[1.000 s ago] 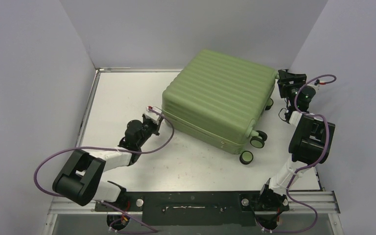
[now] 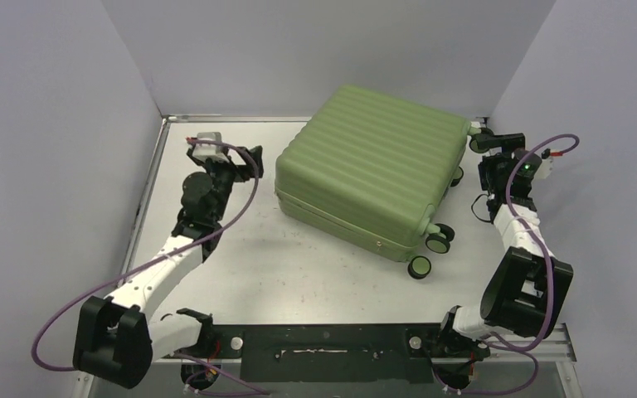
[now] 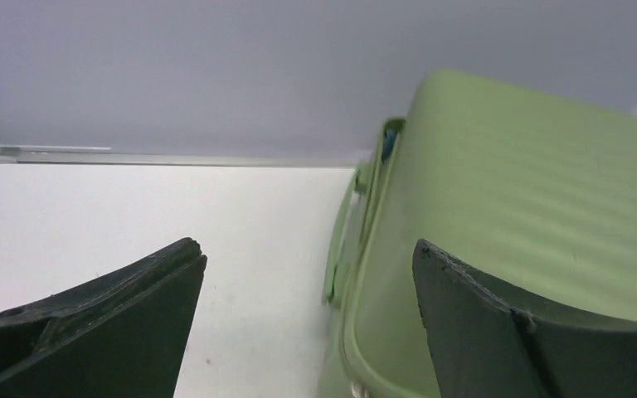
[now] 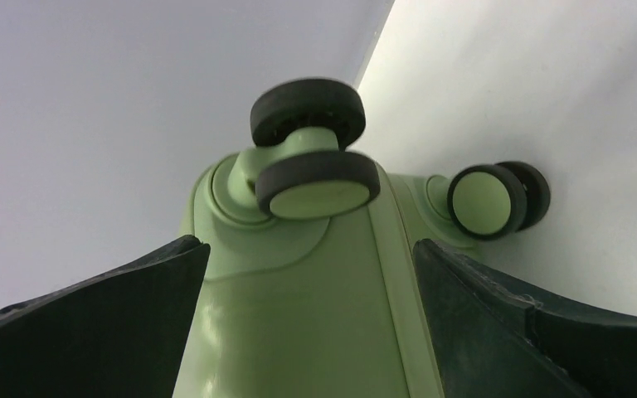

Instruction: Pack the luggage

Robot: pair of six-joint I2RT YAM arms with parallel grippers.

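Observation:
A ribbed green suitcase (image 2: 373,166) lies closed and askew on the white table, its wheels pointing right. In the left wrist view, the suitcase's end (image 3: 506,215) with a side handle (image 3: 337,240) is off to the right. My left gripper stands open to the left of the suitcase, bare table showing between its fingers. Over by the right wall, my right gripper is also open, apart from the suitcase. Beyond its fingers, a far corner wheel (image 4: 315,182) and a lower wheel (image 4: 481,201) show in the right wrist view.
Grey walls enclose the table (image 2: 299,286) at the back and both sides. Bare table lies to the left and in front of the suitcase. Between the suitcase and the right wall (image 2: 605,166) there is only a narrow strip.
My left gripper has drawn away from the suitcase's near left corner, moving left and toward the back. My right gripper has shifted slightly right, off the far wheel. The suitcase looks almost unmoved.

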